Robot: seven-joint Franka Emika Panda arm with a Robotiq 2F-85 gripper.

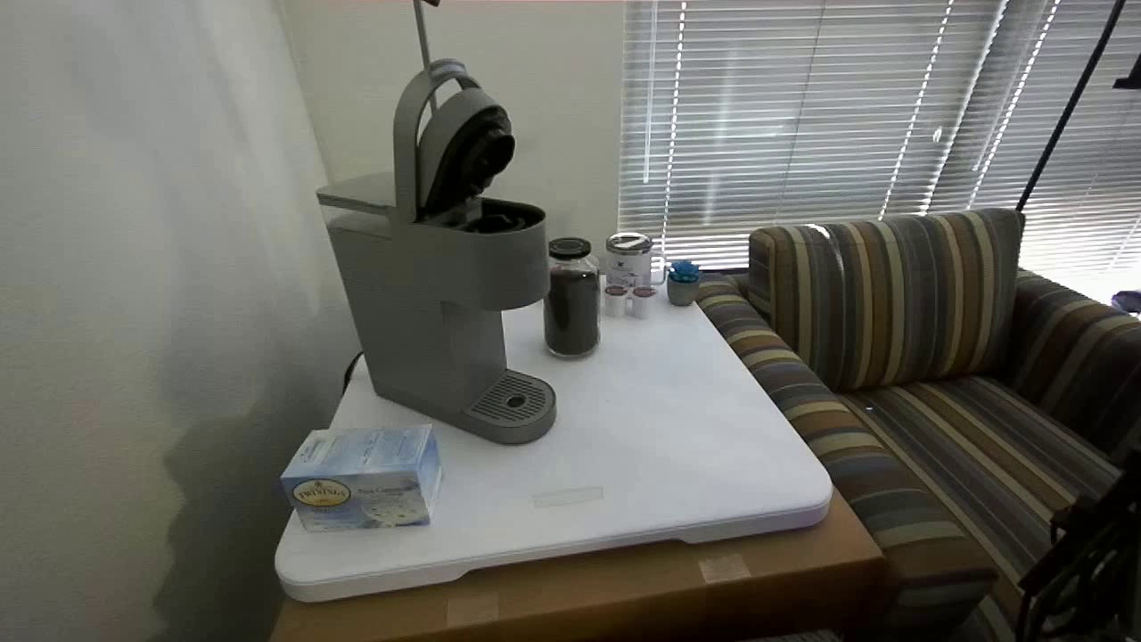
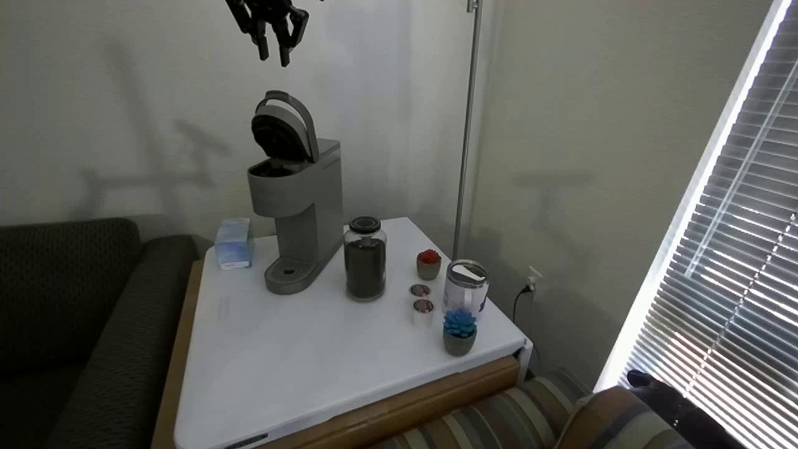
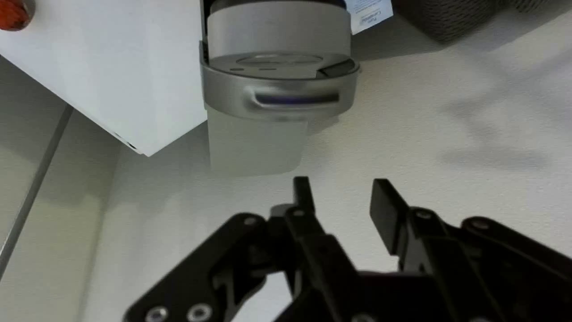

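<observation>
The grey coffee maker stands upright on the white table with its lid tipped up, baring the dark pod chamber. From the wrist view I look down on the lid's handle, ahead of my fingers. My gripper hangs in the air above the machine, touching nothing. Its two black fingertips are apart, and only the wall shows between them. Two small pods with reddish tops sit by the white mug.
A dark-filled jar stands beside the coffee maker. A blue tea box lies near the table's front left corner. Two small potted plants, one blue and one red, flank the mug. The table's front right is clear.
</observation>
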